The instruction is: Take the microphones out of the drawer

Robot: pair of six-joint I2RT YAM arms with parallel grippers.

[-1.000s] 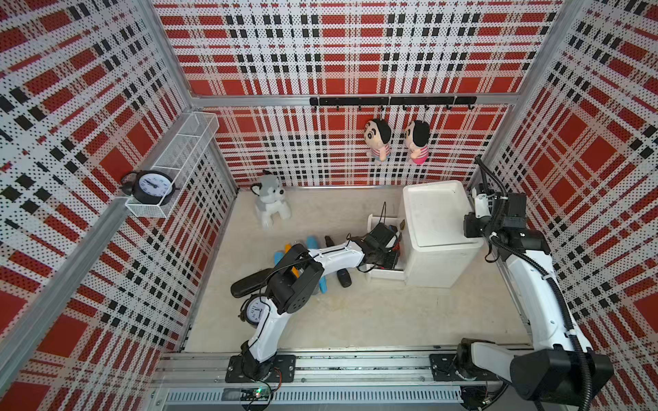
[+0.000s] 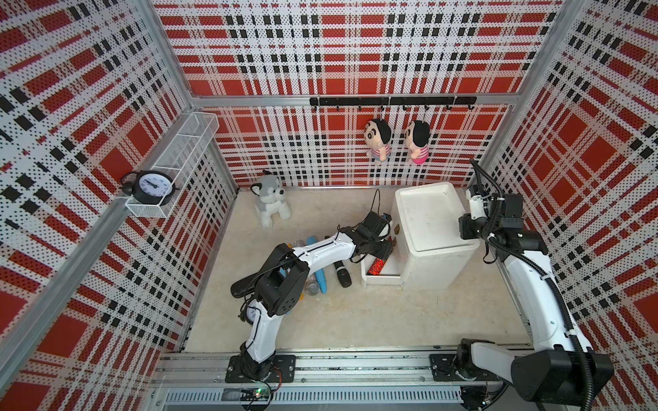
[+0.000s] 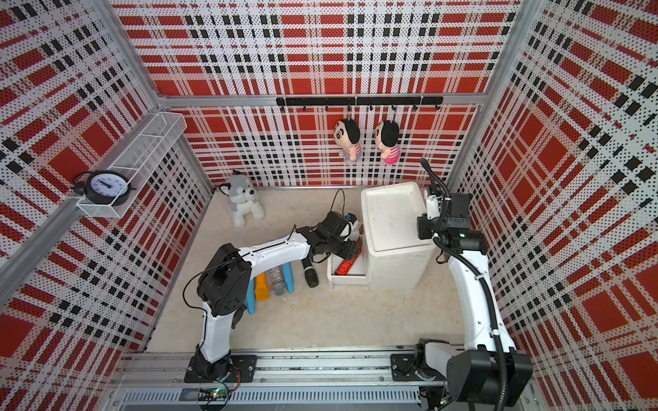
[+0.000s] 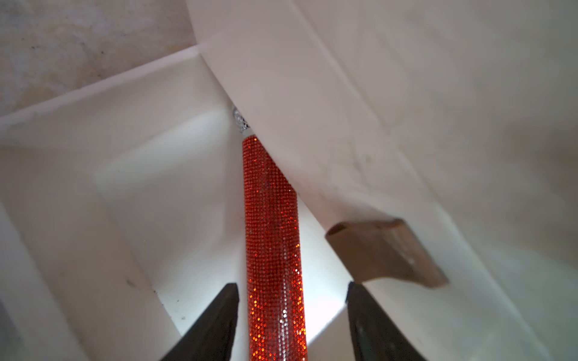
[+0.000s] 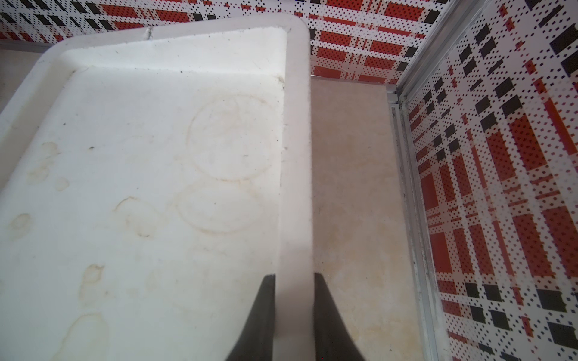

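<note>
A red glittery microphone lies in the pulled-out white drawer, its silvery end partly hidden by the cabinet front. My left gripper hangs over the drawer with its fingers apart, one to each side of the red handle in the left wrist view; nothing shows gripped. From above, the left gripper covers much of the handle. On the right, my other gripper is shut on the rim of the white cabinet.
Left of the drawer lie a black microphone, bottles and other items. A grey plush dog sits at the back left. Two dolls hang on the back wall. Bare table stretches along the front.
The cabinet has shifted slightly left, with the right gripper on its rim. The left gripper went left and back, and more of the red handle now shows.
</note>
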